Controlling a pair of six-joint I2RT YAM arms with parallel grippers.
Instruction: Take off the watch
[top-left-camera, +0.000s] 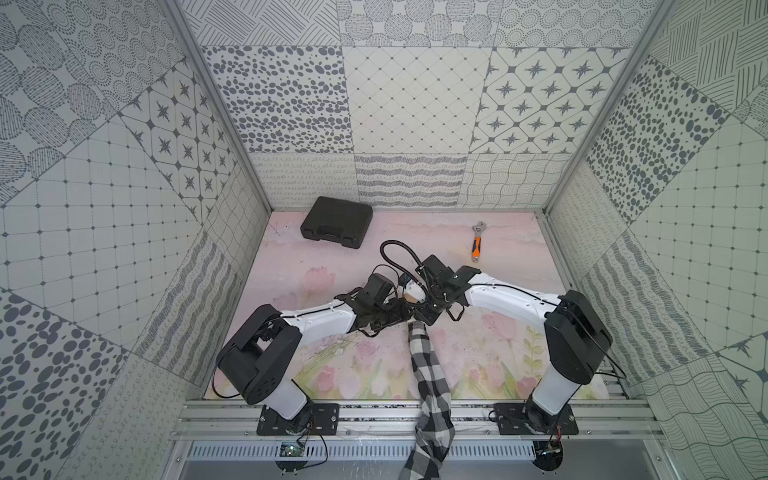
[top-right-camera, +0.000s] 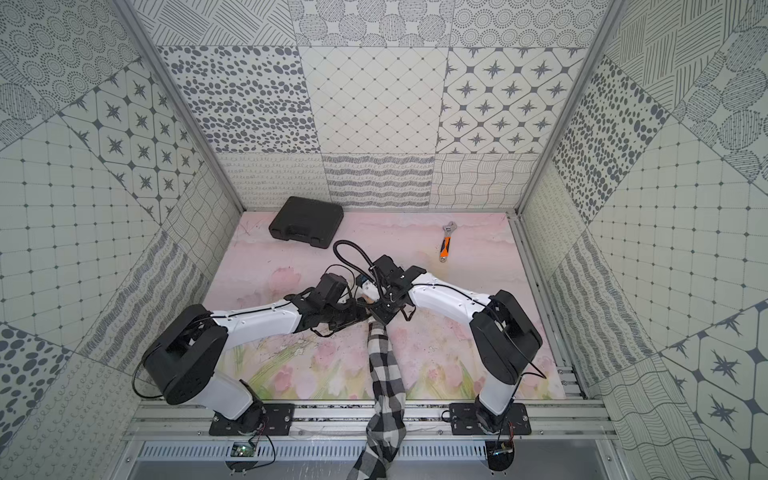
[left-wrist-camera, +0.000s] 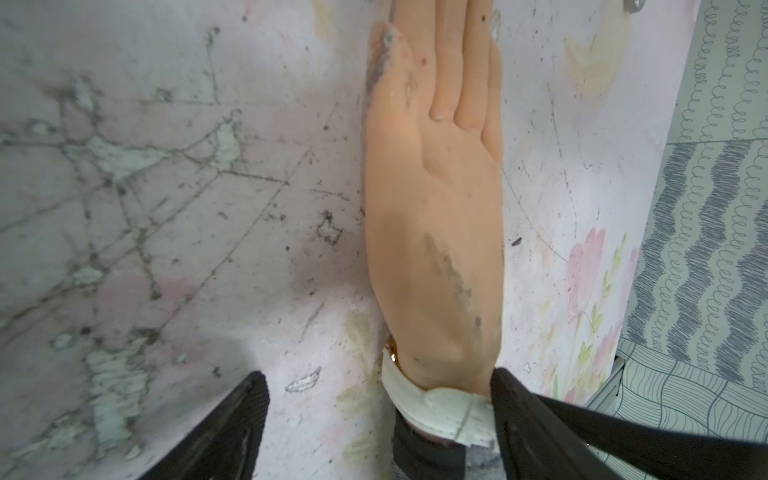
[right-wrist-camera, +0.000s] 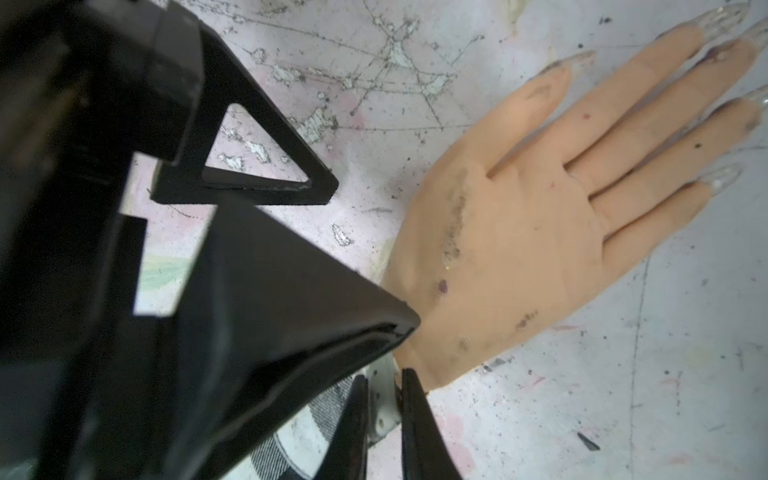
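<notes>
A rubber hand (left-wrist-camera: 436, 208) lies palm up, and round its wrist runs the pale watch strap (left-wrist-camera: 438, 409). In the left wrist view my left gripper is open, its fingers well apart, the right-hand one overlapping the strap's edge. From the right wrist view, the strap (right-wrist-camera: 384, 398) shows between the narrow fingertips of my right gripper; whether they press on it I cannot tell. The left gripper's black body (right-wrist-camera: 280, 296) fills much of that view. The watch face is hidden. Both grippers meet at the wrist in the top views.
A checked sleeve (top-left-camera: 432, 384) covers the forearm down past the table's front edge. A black case (top-left-camera: 337, 221) stands at the back left, and an orange-handled wrench (top-left-camera: 477, 242) lies at the back right. The two grippers crowd each other closely.
</notes>
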